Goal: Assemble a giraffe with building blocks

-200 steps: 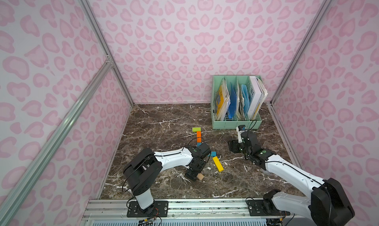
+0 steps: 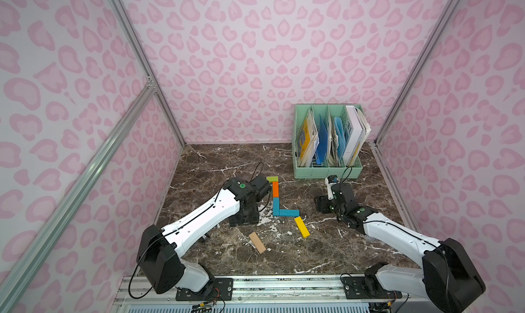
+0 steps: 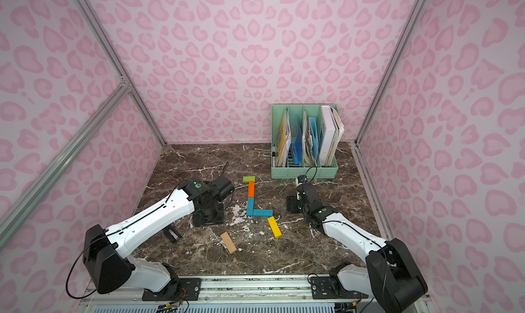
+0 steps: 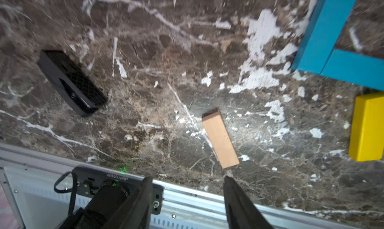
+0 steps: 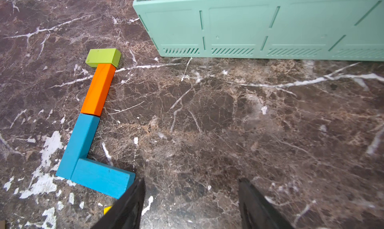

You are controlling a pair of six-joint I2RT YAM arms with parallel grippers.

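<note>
A green block [image 5: 102,57], an orange block [image 5: 98,89] and two blue blocks [image 5: 81,143] form an L-like figure on the table, the lower blue one [image 5: 102,175] lying sideways. A yellow block [image 2: 302,227] lies in front of it, and a wooden block [image 4: 220,139] lies apart nearer the front. My left gripper hangs open above the table, nothing between its fingers. My right gripper stands open to the right of the figure, also empty.
A mint file organizer [image 3: 303,172] with papers stands at the back right. A black object [image 4: 72,83] lies on the left. The back left and the right middle of the table are clear.
My left arm has risen and moved back and left, away from the wooden block, uncovering it and the blue blocks. The right arm has shifted only slightly.
</note>
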